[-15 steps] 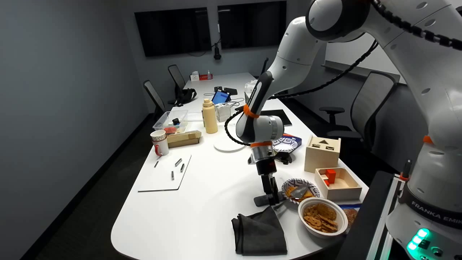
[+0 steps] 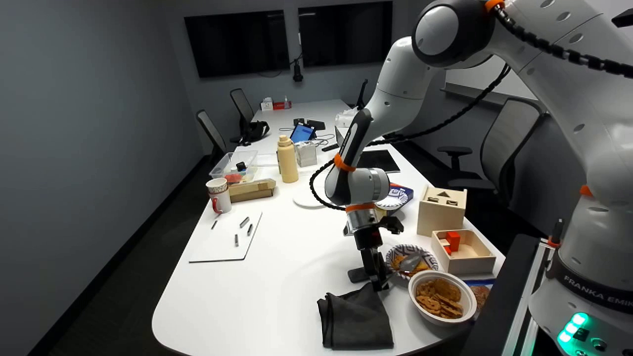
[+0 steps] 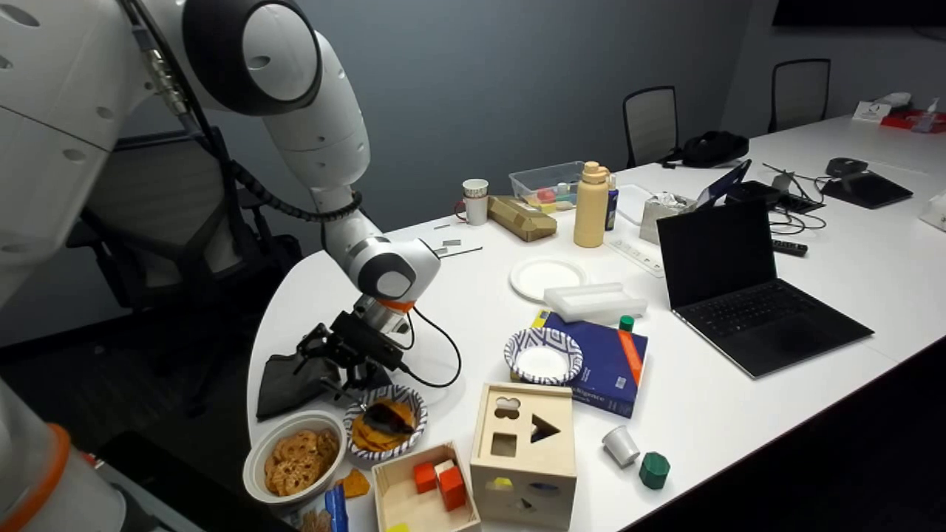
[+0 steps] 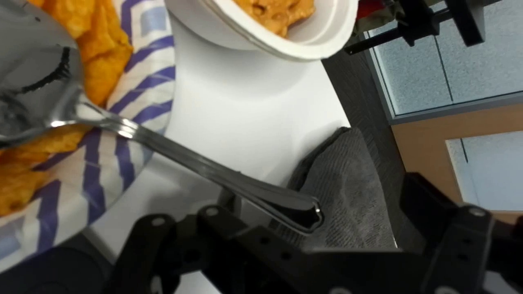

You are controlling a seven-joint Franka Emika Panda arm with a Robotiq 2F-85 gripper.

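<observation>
A metal spoon (image 4: 196, 161) lies with its bowl on orange chips in a blue-and-white patterned paper bowl (image 4: 152, 83). Its handle sticks out over the rim, and in the wrist view the handle's end appears in the gap of my gripper. The fingers stand open, with a black finger (image 4: 421, 196) on the right side of the view; contact with the handle cannot be made out. From outside, my gripper (image 2: 378, 286) is low over the table beside the patterned bowl (image 2: 392, 256), at the back edge of a folded dark grey cloth (image 2: 356, 323).
A white bowl of brown crackers (image 2: 442, 299) stands close by, near the table edge. Beyond are an open wooden box (image 3: 403, 501) with red blocks and a wooden shape sorter (image 3: 523, 443). The table's left side is mostly clear.
My gripper has moved slightly lower and a little to the right, nearer the cloth's back edge. The spoon, bowls and cloth look unmoved.
</observation>
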